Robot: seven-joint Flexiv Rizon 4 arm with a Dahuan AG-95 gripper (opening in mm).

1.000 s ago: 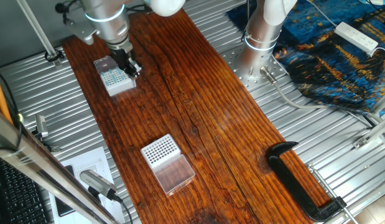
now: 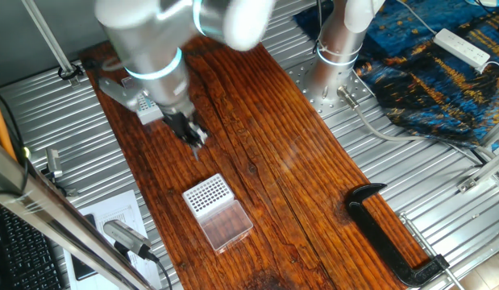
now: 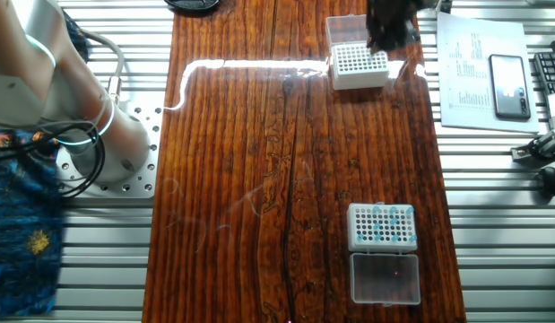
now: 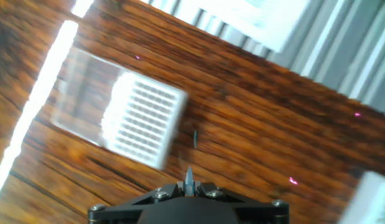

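Note:
A white rack with a grid of holes (image 2: 208, 196) lies on the wooden table, its clear lid folded open; no blue pieces show in its holes. My gripper (image 2: 195, 143) is above the table, between this rack and a second one, and looks shut on a small pointed bluish tip (image 4: 190, 183). In the wrist view the empty-looking rack (image 4: 145, 118) is ahead and to the left, bright with glare. The second white rack (image 3: 382, 227) has several blue tips in its holes and an open clear lid (image 3: 385, 278).
A black clamp (image 2: 386, 238) grips the table's edge. Papers and a phone (image 3: 509, 87) lie off the table beside a keyboard (image 3: 548, 76). The base of my own arm (image 2: 334, 64) stands at the opposite side. The table's middle is clear.
My gripper has moved from beside the rack with blue tips toward the empty-looking rack. Both racks appear to lie where they were.

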